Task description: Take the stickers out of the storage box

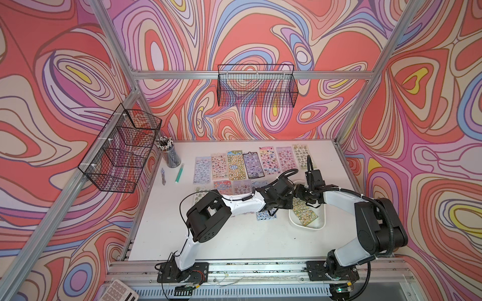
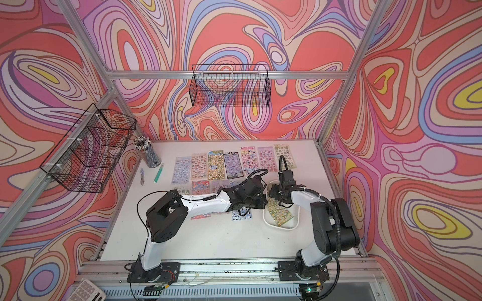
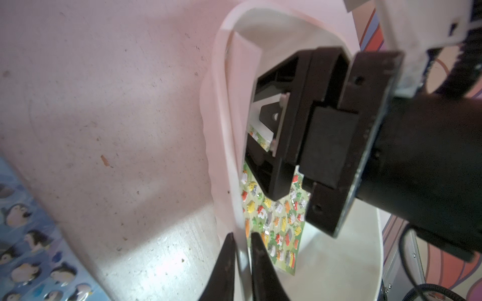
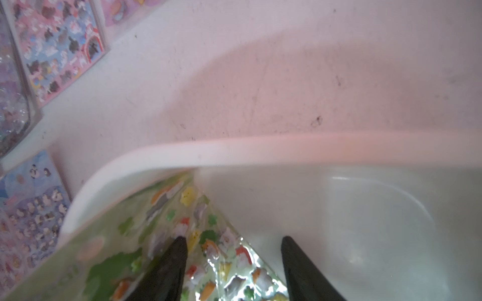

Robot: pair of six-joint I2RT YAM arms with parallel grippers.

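Note:
The white storage box stands at the right of the table. In the left wrist view, my left gripper is shut on the box's side wall, one finger on each face. A green, glossy sticker sheet with small animal pictures lies slanted in the box. Its upper part bulges against the box wall in the right wrist view. My right gripper reaches into the box and is open; its left finger overlaps the sheet and the right one is over bare box floor. In the top views the arms partly cover the sheet.
Several sticker sheets lie in rows on the table, such as a gold one, and a penguin sheet lies left of the box. A pen cup and a green cutter are at the far left. The front table is bare.

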